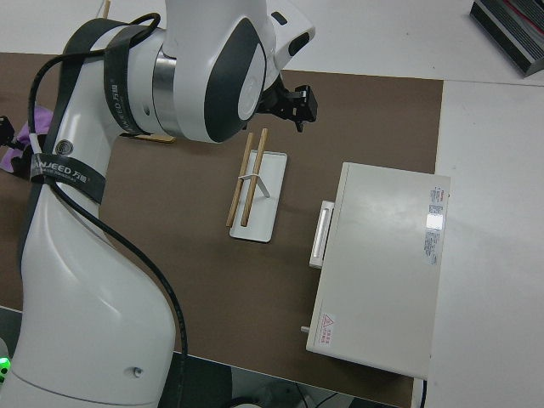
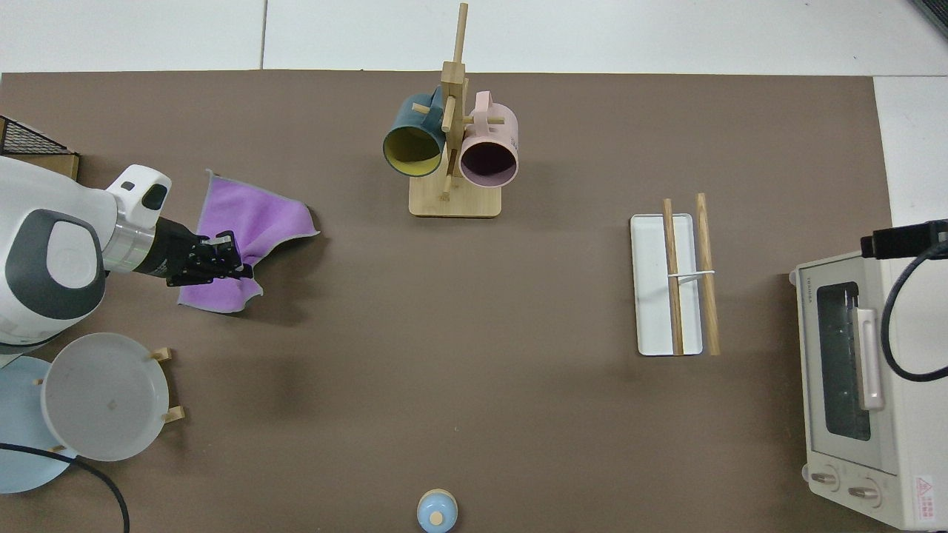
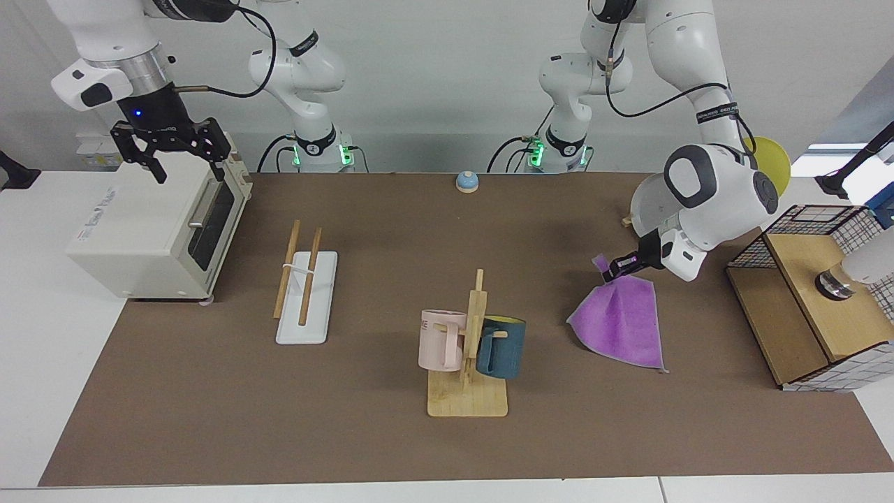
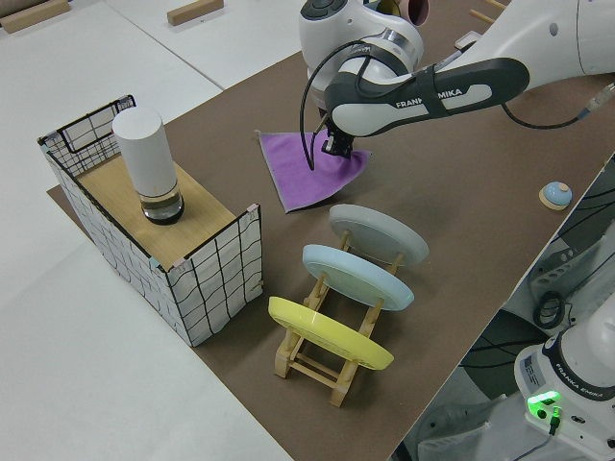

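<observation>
A purple cloth (image 2: 249, 213) lies on the brown mat at the left of the top view, its near part lifted toward my left gripper (image 2: 232, 266), which is shut on the cloth; in the left camera view that gripper (image 3: 616, 270) holds the cloth's upper corner, with the rest draped on the mat. My right gripper (image 3: 180, 159) hangs over the white toaster oven (image 3: 142, 235), apart from any object; its fingers are open.
A mug tree (image 2: 453, 204) with two mugs stands at the back middle, a plate rack (image 2: 164, 354) at front left, a wire basket (image 3: 788, 327) beside the cloth, a white holder with wooden sticks (image 2: 649, 284) at right. The central mat is mostly clear, with a small blue object (image 2: 437, 515) in front.
</observation>
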